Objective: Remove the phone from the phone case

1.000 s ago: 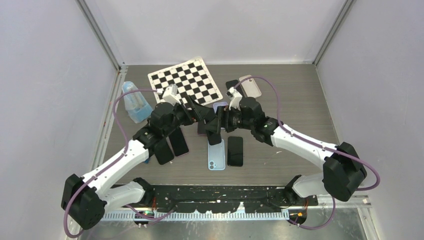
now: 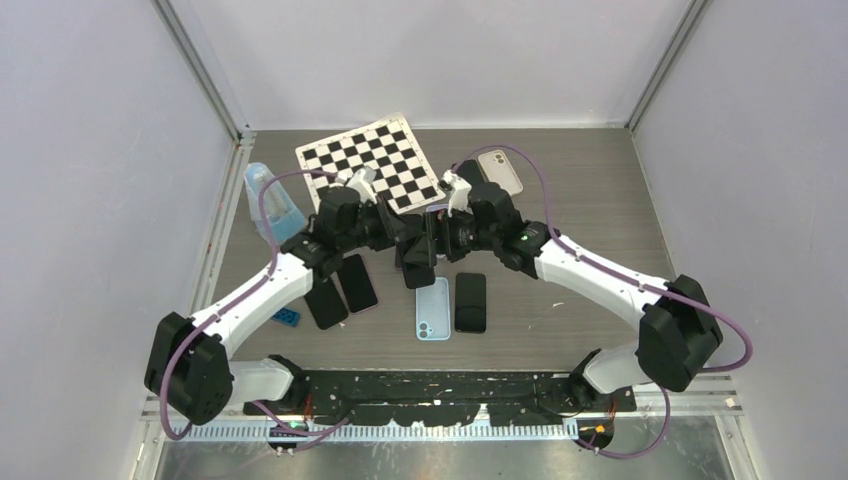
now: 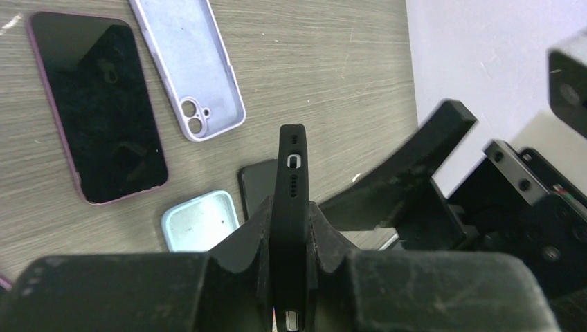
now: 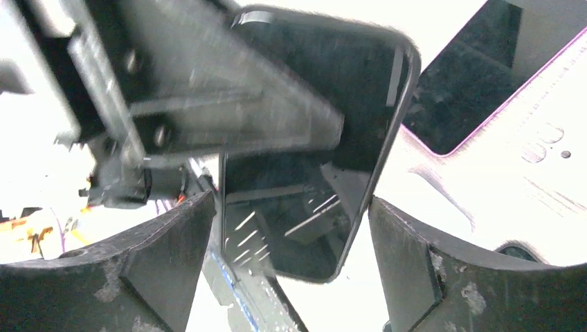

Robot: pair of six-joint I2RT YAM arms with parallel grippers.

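A phone in a black case (image 2: 418, 277) hangs above the table between the two grippers. In the left wrist view its black edge (image 3: 293, 200) points at the camera, and my left gripper is shut on it. The phone's dark screen (image 4: 297, 214) fills the middle of the right wrist view, tilted and blurred, with a left gripper finger (image 4: 277, 117) lying across it. My right gripper stands wide, one finger near each long side of the phone, slight gaps showing. The seam between phone and case is too blurred to tell apart.
Below lie a light blue case (image 2: 433, 312), a black phone (image 2: 470, 303) and dark phones (image 2: 356, 283) at the left. An empty lilac case (image 3: 197, 76) lies near a purple-edged phone (image 3: 100, 104). A checkerboard (image 2: 375, 150) is behind. The table's right side is clear.
The left arm has moved right, and the cased phone has shifted and tilted with it. The right arm moved slightly left.
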